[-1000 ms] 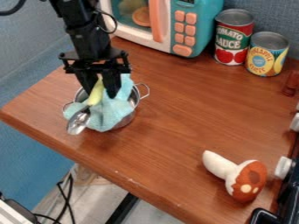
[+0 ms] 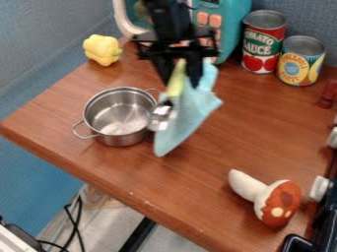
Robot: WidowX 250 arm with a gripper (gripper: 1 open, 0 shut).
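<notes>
My gripper (image 2: 180,64), a black arm blurred at the top middle, holds a light blue cloth (image 2: 190,119) that hangs down over the table, together with a yellow-handled utensil whose silver end sits low beside the cloth. Just left of them is a steel pot (image 2: 116,115) with two handles, its inside visible. The fingertips are blurred.
On the wooden table (image 2: 158,197) lie a mushroom toy (image 2: 274,202) at right and a yellow toy (image 2: 102,49) at back left. A tomato can (image 2: 262,41), a second can (image 2: 301,60) and a teal microwave toy (image 2: 224,20) stand at the back.
My gripper has lifted the cloth and utensil out of the pot and moved them right and up, uncovering the pot and the yellow toy.
</notes>
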